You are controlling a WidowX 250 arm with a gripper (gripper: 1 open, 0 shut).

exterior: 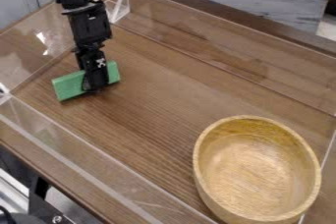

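Note:
My black gripper (93,73) reaches down from the top left onto a green rectangular block (71,87) lying at the left of the wooden table (168,90). The fingers are at the block and appear shut on it; their tips are hard to make out.
A round yellow bowl (256,169) stands at the lower right. The middle and upper right of the table are clear. A pale marble-like surface lies beyond the back edge.

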